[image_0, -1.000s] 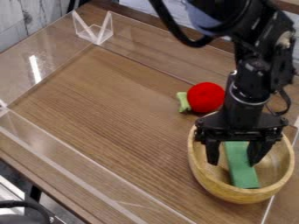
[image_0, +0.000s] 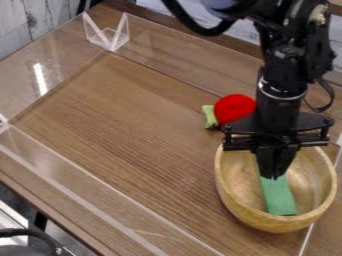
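Observation:
The black gripper (image_0: 274, 135) hangs over the back half of a wooden bowl (image_0: 241, 205) at the right. A green block (image_0: 281, 203) lies in the bowl, its far end just below or behind the gripper. Whether the fingers are open or shut on anything cannot be made out. A red round object (image_0: 235, 108) sits behind the bowl, left of the gripper, with a small light green object (image_0: 210, 117) beside it.
A clear plastic V-shaped piece (image_0: 107, 30) stands at the back left. The wooden table (image_0: 107, 150) is clear across its middle and left.
The gripper has risen slightly from lower in the bowl, and slightly less of the green block shows beneath it. The red object has not visibly moved.

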